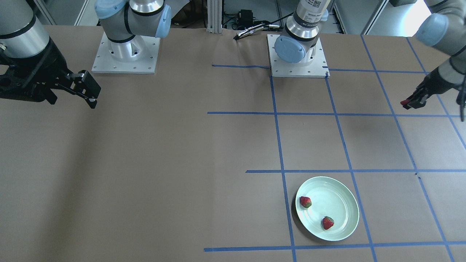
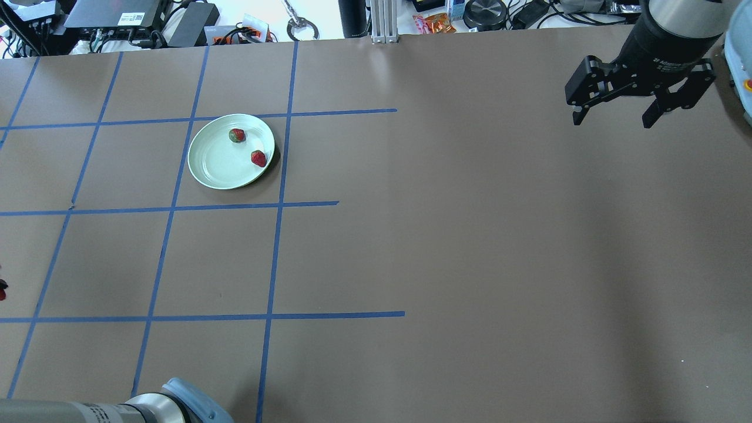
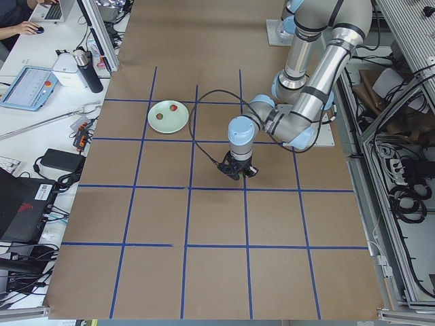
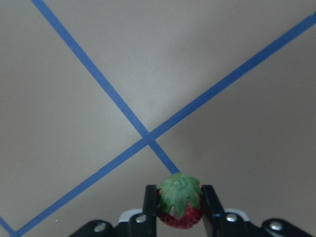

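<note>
My gripper is shut on a red strawberry (image 4: 185, 212) with a green leafy top, held above the taped floor of the table in the wrist view. In the front view the gripper (image 1: 410, 101) is raised at the right, with red showing at its tip. A pale green plate (image 1: 345, 205) with two strawberries (image 1: 305, 201) (image 1: 327, 222) lies at the front, apart from the gripper.
Blue tape lines form a grid on the tabletop (image 1: 174, 174), which is clear around the plate. Another robot's black tool (image 1: 52, 83) hangs at the left of the front view; further arm bases (image 1: 297, 67) stand at the back.
</note>
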